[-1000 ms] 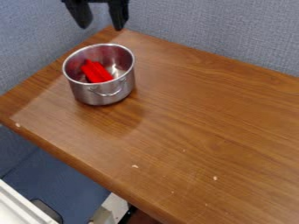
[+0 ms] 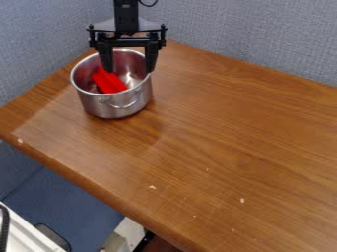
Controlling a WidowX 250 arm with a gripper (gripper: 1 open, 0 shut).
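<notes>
A silver metal pot (image 2: 116, 101) stands on the left part of the wooden table, with a red object (image 2: 109, 81) lying inside it. My black gripper (image 2: 128, 61) is open over the pot, its two fingers straddling the pot's mouth and reaching down to about rim height, above and around the red object.
The wooden table (image 2: 231, 148) is clear to the right and front of the pot. Grey padded walls rise behind and to the left. The table's near left edge drops to a blue floor.
My gripper has descended from above and behind the pot to its mouth. The pot and the red object look unmoved.
</notes>
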